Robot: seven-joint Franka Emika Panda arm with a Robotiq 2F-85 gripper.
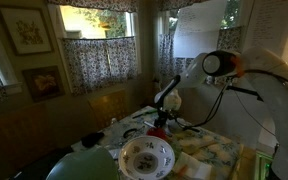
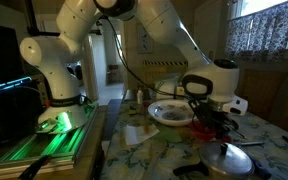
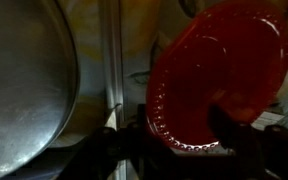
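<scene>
A shiny red bowl [image 3: 219,70] with a pale speckled rim fills the right half of the wrist view. My gripper reaches in from the bottom of that view, its dark fingers apart and the bowl's red surface showing in the gap. One finger lies near the bowl's left rim; whether it touches is too dark to tell. In exterior view 2 the gripper [image 2: 220,124] is low over the table beside the red bowl [image 2: 200,131], partly hiding it. From exterior view 1, only a small patch of the red bowl [image 1: 158,133] shows beneath the arm.
A metal pot [image 2: 227,160] stands close to the bowl; its round metal top [image 3: 24,80] fills the wrist view's left side. A large white dish [image 2: 169,112] lies behind. A pale cloth or paper [image 2: 140,134] rests on the patterned tabletop, with bare room around it.
</scene>
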